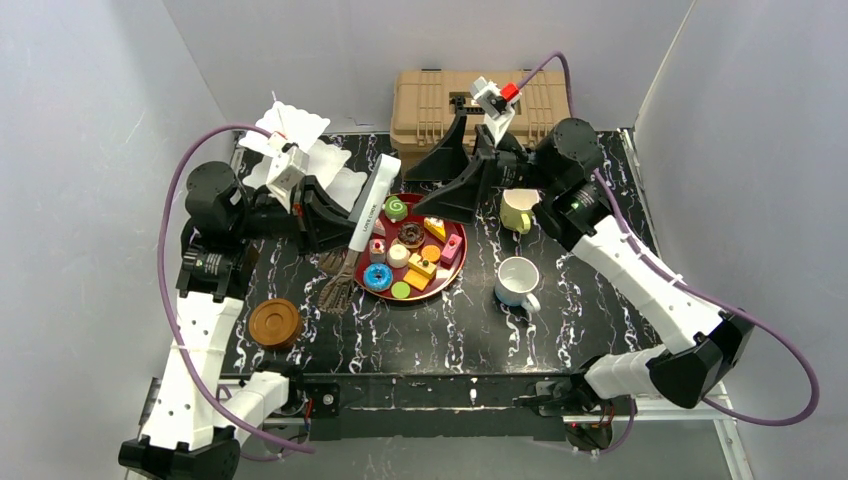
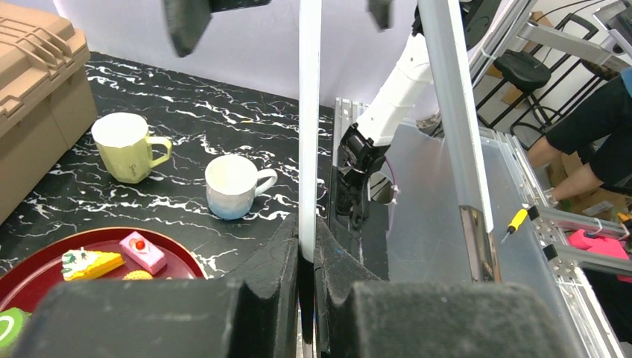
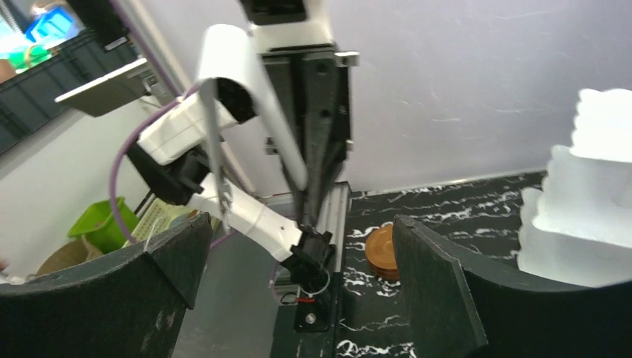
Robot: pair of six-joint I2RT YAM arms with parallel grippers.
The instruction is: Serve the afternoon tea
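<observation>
A white-handled serving utensil [image 1: 372,205] with a metal head hangs upright in my left gripper [image 1: 345,228], which is shut on it; in the left wrist view its handle [image 2: 308,112] runs up between the fingers. The head reaches over the counter just left of a red plate [image 1: 448,285] of toy cakes and pastries. My right gripper [image 1: 435,182] stands open above the plate's upper right, apart from the utensil, with nothing between its fingers. A yellow mug [image 2: 123,153] and a white-blue mug [image 2: 229,183] stand right of the plate.
White scalloped dishes [image 1: 300,125] stand at the back left, a tan case [image 1: 540,100] at the back. Brown coasters [image 1: 273,322] lie at the front left. The marble counter [image 1: 420,340] is clear at the front middle.
</observation>
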